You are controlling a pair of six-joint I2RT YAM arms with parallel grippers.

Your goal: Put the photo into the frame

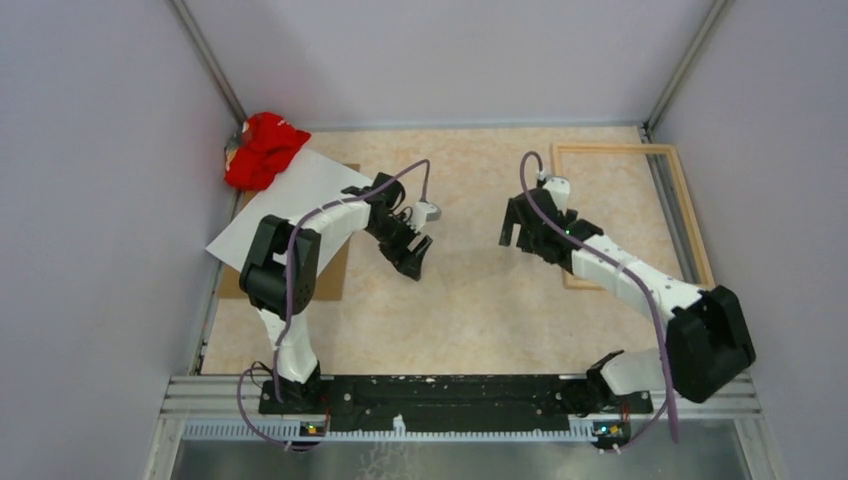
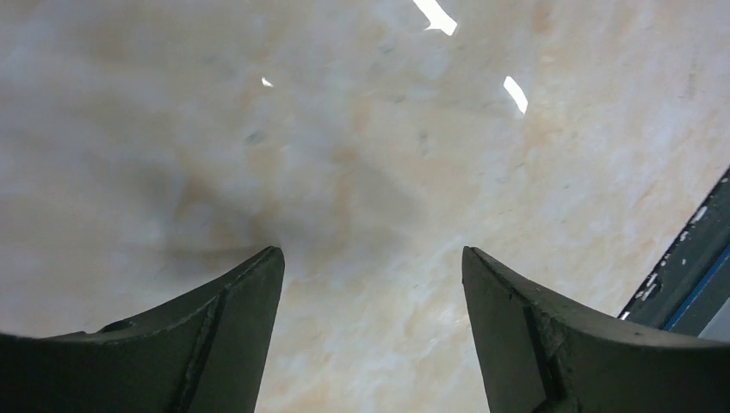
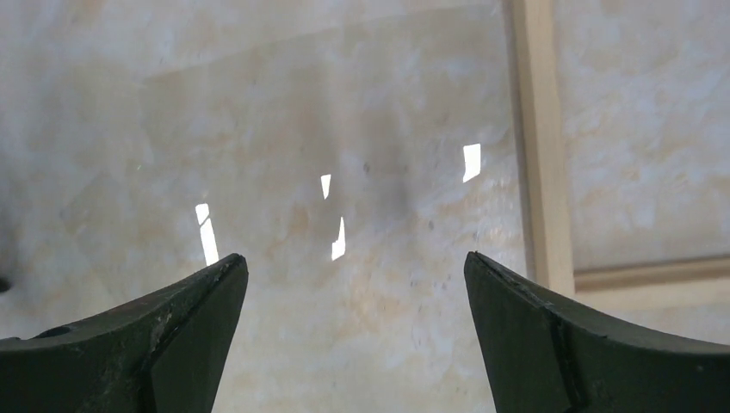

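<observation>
The light wooden frame (image 1: 565,215) lies on the right side of the table, and two of its bars show in the right wrist view, with the upright bar (image 3: 542,146) right of my fingers. At the left, a white sheet (image 1: 285,210) lies askew over a brown board (image 1: 330,285); I cannot tell whether either is the photo. My left gripper is open over bare table, right of the sheet. My right gripper is also open and empty, beside the frame's left bar. A faint straight-edged patch (image 3: 318,112) lies left of that bar, perhaps something clear.
A red cloth (image 1: 265,150) is heaped at the back left, touching the white sheet's corner. Between the two grippers the table (image 1: 460,310) looks clear. Walls close in the left, back and right sides.
</observation>
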